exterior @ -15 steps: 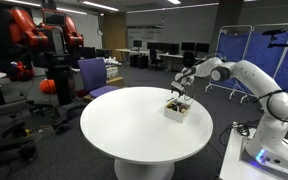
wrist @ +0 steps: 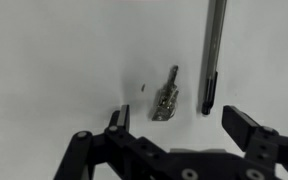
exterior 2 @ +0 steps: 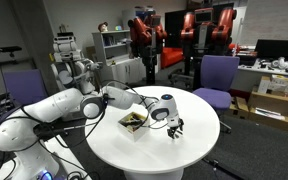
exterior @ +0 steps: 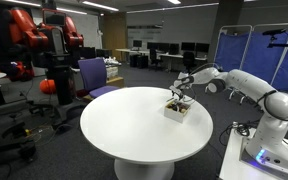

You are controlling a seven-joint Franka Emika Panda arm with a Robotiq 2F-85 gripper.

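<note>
In the wrist view my gripper stands open over the white table, its fingers wide apart. A small dark object with a narrow tip lies on the table, in the gap as seen from above. To its right is a long, thin pen-like item with a dark end, lying apart from it. From outside, the gripper is low over the table, beside an open box holding several things. The same box appears in the first exterior view, partly in front of the gripper.
The round white table is mostly bare around the box. A purple chair stands near its far edge, and the arm's base is off to one side.
My arm has come down, bringing the gripper lower toward the table behind the box. The box has not visibly moved.
</note>
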